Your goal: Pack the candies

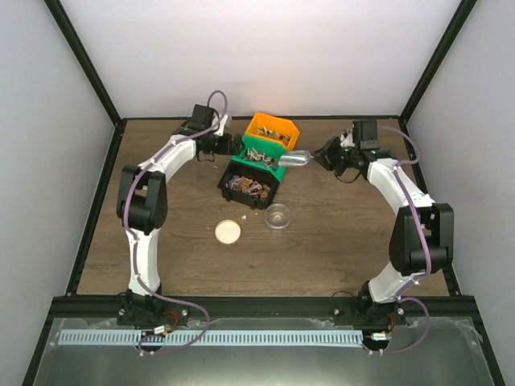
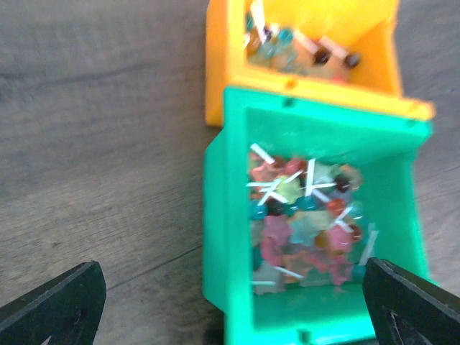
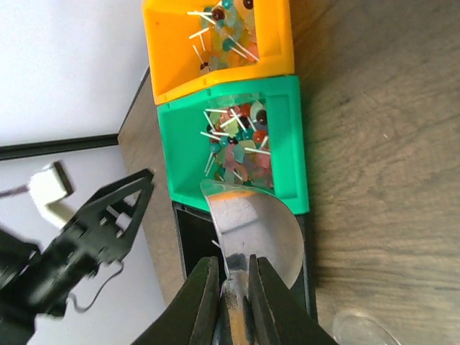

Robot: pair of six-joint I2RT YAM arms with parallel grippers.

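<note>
My right gripper is shut on the handle of a metal scoop (image 3: pixel 259 233). The scoop's bowl looks empty and hangs over the near edge of the green bin (image 3: pixel 290 136). Gummy-like candies and lollipops (image 2: pixel 302 223) fill the floor of that bin. Behind it, an orange bin (image 1: pixel 273 119) holds more lollipops; in front, a black bin (image 1: pixel 269 195) holds gummy candies (image 1: pixel 247 186) and lollipops. To the left of the green bin, my left gripper (image 1: pixel 236 145) stands open with nothing between its fingers. A clear round container (image 1: pixel 278 215) sits empty before the black bin.
A pale round lid (image 1: pixel 228 232) lies on the table left of the clear container. Bare wood (image 1: pixel 346 241) is free at the right and along the front. The back wall stands close behind the orange bin.
</note>
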